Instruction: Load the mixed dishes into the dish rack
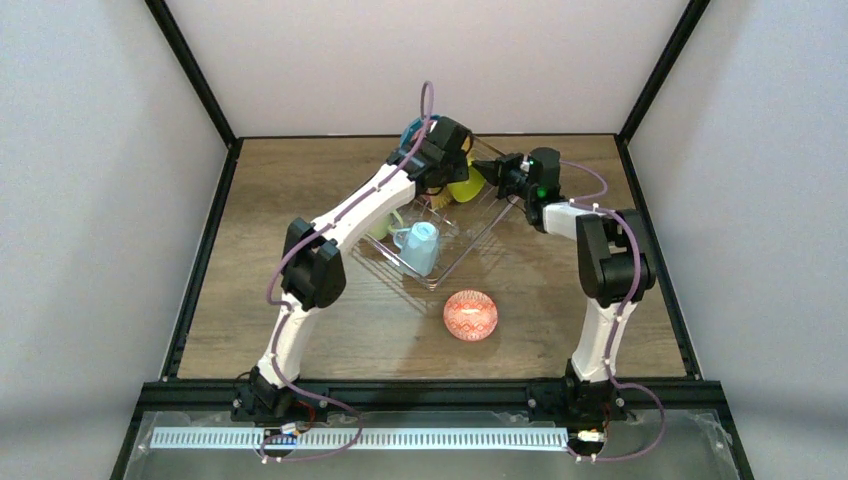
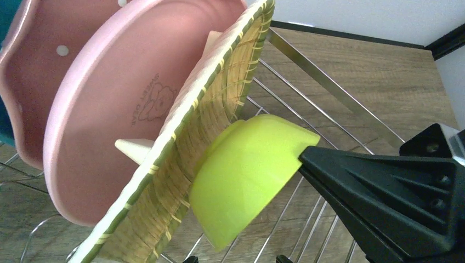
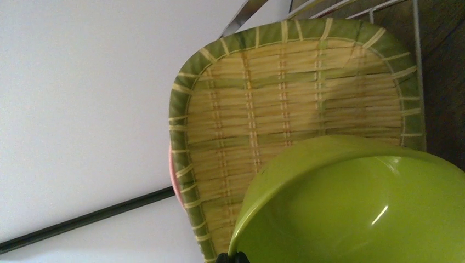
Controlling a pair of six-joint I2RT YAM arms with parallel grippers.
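A lime-green bowl (image 2: 249,170) stands tilted over the wires of the dish rack (image 1: 432,285), close against the face of a woven tray (image 3: 285,98). On the bowl's rim my right gripper is shut, its tips pinching the thin edge. My left gripper is above the bowl, fingertips apart and nothing between them; the top view hides its tips under the arm. Behind the woven tray a pink plate (image 2: 104,109) is upright in the rack. Outside the rack, a red-patterned bowl (image 1: 470,315) rests on the table.
A light-blue cup (image 1: 420,250) and a pale-green cup (image 1: 380,228) occupy the rack's near end. Part of a blue dish (image 1: 408,132) shows at its far end. Both grippers crowd closely over the back of the rack. Table space is open on both sides.
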